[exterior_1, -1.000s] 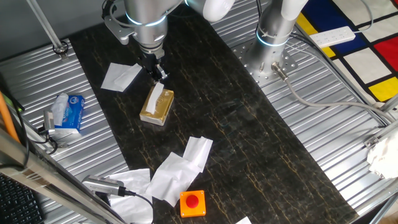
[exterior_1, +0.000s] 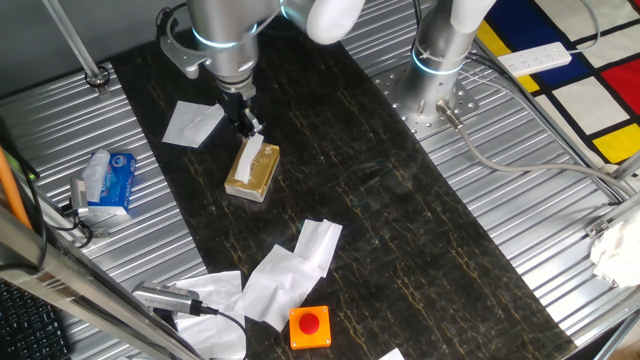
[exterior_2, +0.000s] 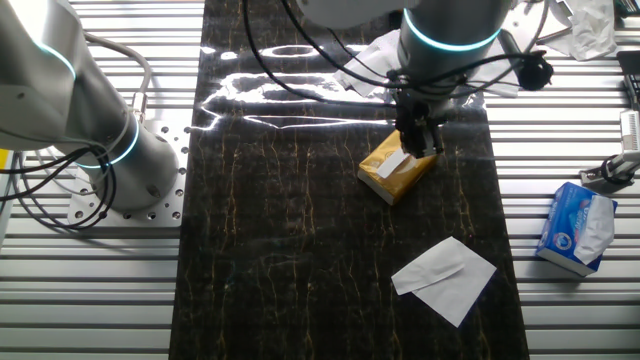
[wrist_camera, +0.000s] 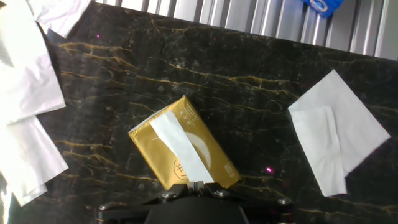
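A gold tissue pack (exterior_1: 265, 172) lies on the dark marble-patterned surface, with a white tissue (exterior_1: 249, 158) running in a strip across its top. In the wrist view the tissue (wrist_camera: 182, 147) slants over the pack (wrist_camera: 211, 149) down to my fingertips. My gripper points at the pack's near edge, its two tips together. Seen from the second exterior view, the gripper (exterior_2: 420, 150) overlaps one end of the pack (exterior_2: 411, 178). Whether the tips touch the tissue or stand above it cannot be made out.
A loose white tissue (exterior_1: 193, 124) lies beside the pack, and more white sheets (exterior_1: 285, 280) lie near an orange box with a red button (exterior_1: 310, 326). A blue tissue pack (exterior_1: 118, 185) rests on the ribbed metal table. The dark surface's middle is clear.
The arm above the gripper has shifted a little to the left in exterior view 1, and the gripper tip slightly with it. The gold pack and its tissue have stayed in place.
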